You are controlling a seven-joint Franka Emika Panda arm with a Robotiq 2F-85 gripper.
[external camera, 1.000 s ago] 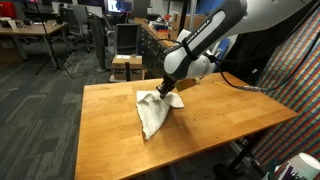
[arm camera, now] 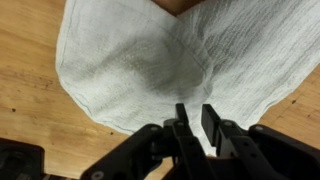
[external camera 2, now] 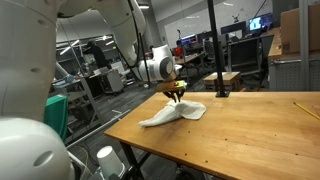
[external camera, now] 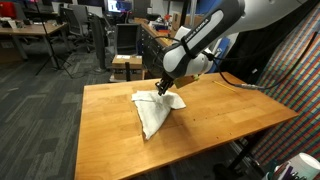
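A white cloth (external camera: 152, 117) lies crumpled on the wooden table, with one long tail pointing toward the near side in exterior view 1. From the other side, the same cloth (external camera 2: 188, 110) shows folds and a raised part near my gripper (external camera 2: 177, 98). In the wrist view the cloth (arm camera: 125, 70) fills most of the picture. My gripper is part open there, a small gap between its dark fingertips, and cloth shows beneath them. Whether the tips touch the cloth is unclear.
Bare tabletop (external camera: 105, 135) surrounds the cloth, with wide free room to the right in exterior view 2. An office chair (external camera: 128, 68) stands beyond the table's far edge. A dark gap or object shows in the wrist view's lower left corner.
A second ago the gripper was lower at the cloth, which was drawn up toward it. The gripper has since risen slightly, and the cloth's upper part has spread flatter toward the left.
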